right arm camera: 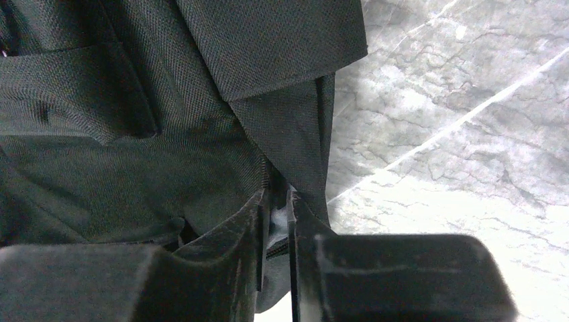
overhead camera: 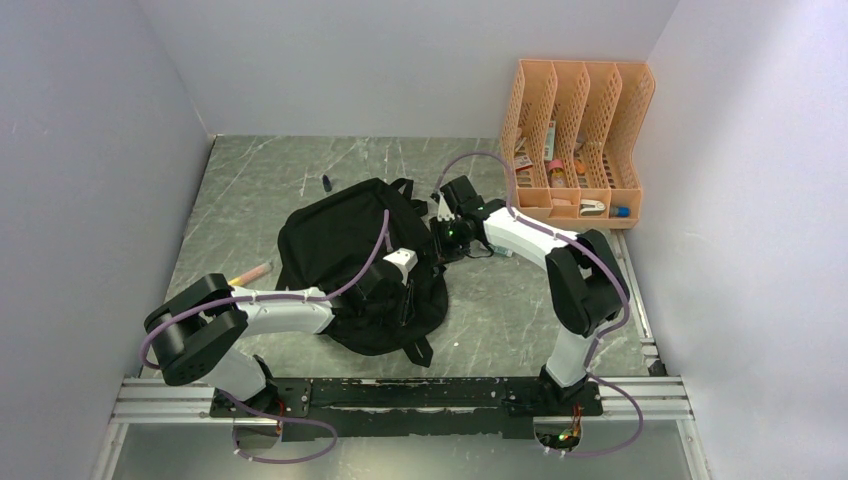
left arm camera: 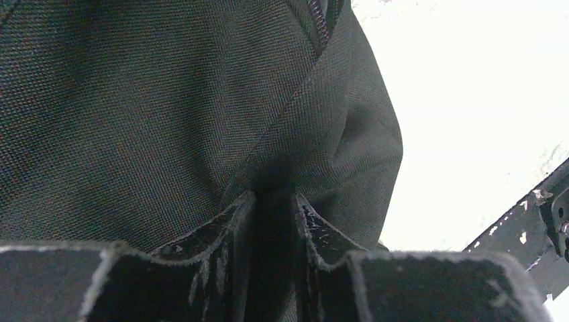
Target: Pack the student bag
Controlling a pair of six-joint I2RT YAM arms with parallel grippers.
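Observation:
A black fabric bag (overhead camera: 330, 235) lies flat and rumpled over the middle of the table. Near its right side, my left gripper (overhead camera: 407, 305) is shut on a fold of the fabric; in the left wrist view, dark cloth (left arm camera: 161, 114) fills the space around the left gripper. At the bag's right edge stands my right gripper (overhead camera: 437, 250). Seen from the right wrist, a narrow gap parts the fingers of the right gripper, close above the toothed zipper edge (right arm camera: 266, 171) and a pale grey patch (right arm camera: 280, 218). Whether they touch it is unclear.
A peach organizer (overhead camera: 640, 120) with several small stationery items stands at the back right. An orange-and-yellow stick-like object (overhead camera: 250, 274) lies left of the bag, and a small dark item (overhead camera: 326, 183) behind it. Bare table (overhead camera: 500, 320) shows at the front right.

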